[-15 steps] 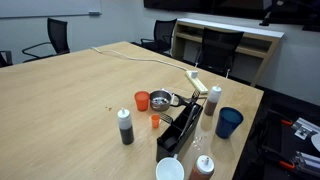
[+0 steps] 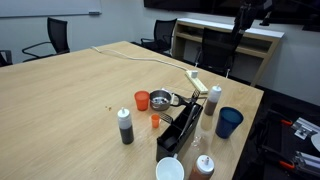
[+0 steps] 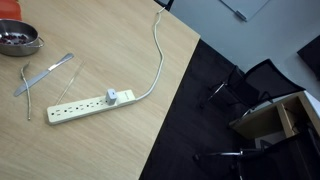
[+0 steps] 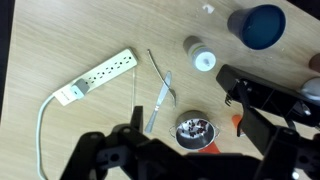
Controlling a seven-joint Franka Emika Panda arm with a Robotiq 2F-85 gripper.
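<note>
My gripper hangs open high over the table, nothing between its fingers. In the wrist view, a metal pot (image 4: 193,136) shows in the gap between them, far below. Left of it lie a knife (image 4: 158,103) and a white power strip (image 4: 105,72) with a plug adapter (image 4: 79,88) in it. A white-capped bottle (image 4: 202,57) and a dark blue cup (image 4: 257,27) stand on the upper side. The black organizer (image 4: 262,92) is partly covered by the right finger. In exterior view 1, the arm (image 2: 243,17) reaches in at the top right.
A red-orange cup (image 2: 142,100) and a small orange cup (image 2: 155,120) stand near the pot. Closer to that camera are a bottle (image 2: 125,126), a white mug (image 2: 170,170) and another bottle (image 2: 202,168). The left of the table is bare. A white cable (image 3: 158,62) runs from the strip.
The arm and gripper have come lower into exterior view 1 at the top right, over the far chair. The table objects have stayed where they were.
</note>
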